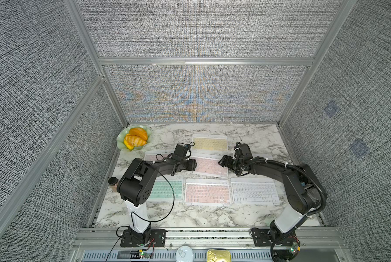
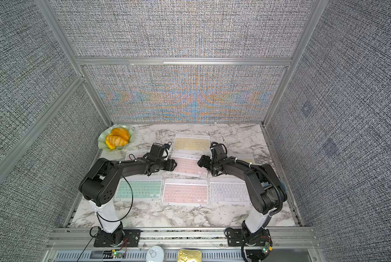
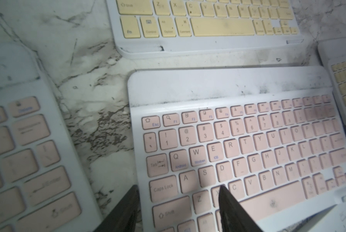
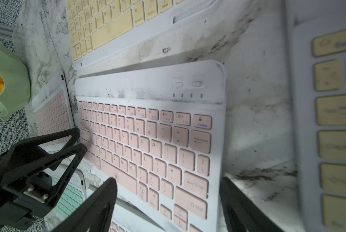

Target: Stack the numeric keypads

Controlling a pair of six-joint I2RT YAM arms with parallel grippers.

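A pink keypad point(image 1: 208, 166) lies in the middle of the table between both grippers, its right end turned slightly towards the front. My left gripper is shut on its left edge. At the right end, my right gripper stands part open, its fingers point(image 4: 103, 197) on either side of the right edge. A second pink keypad point(image 1: 207, 193) lies in the front row between the green keypad point(image 1: 167, 190) and the white keypad point(image 1: 254, 192). Behind is a yellow keypad point(image 1: 210, 143). Another pink one point(image 3: 22, 154) lies at left, and another yellow one point(image 4: 337, 116) at right.
A green bowl point(image 1: 121, 140) of yellow-orange items stands at the back left. A small dark-capped jar point(image 1: 113, 181) is at the left edge. Marble table point(image 1: 204, 214) is bare in front of the front row.
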